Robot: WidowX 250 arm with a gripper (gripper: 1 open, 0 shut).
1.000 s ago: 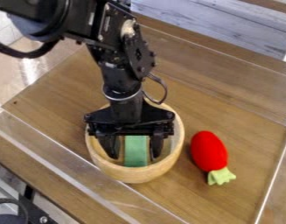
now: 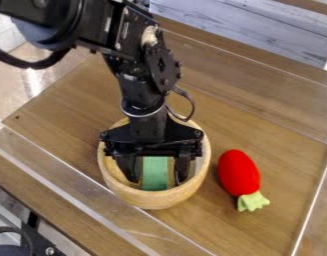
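A light wooden bowl (image 2: 158,199) stands on the wooden table. My gripper (image 2: 155,164) is down inside it, its two black fingers open on either side of a green object (image 2: 155,176) in the bowl. Whether the fingers touch that object cannot be told. The black arm hides the back of the bowl's interior.
A red plush vegetable (image 2: 239,172) with a pale green top lies to the right of the bowl. A clear strip runs along the table's near-left edge. The table (image 2: 246,110) is bare behind and to the left of the bowl.
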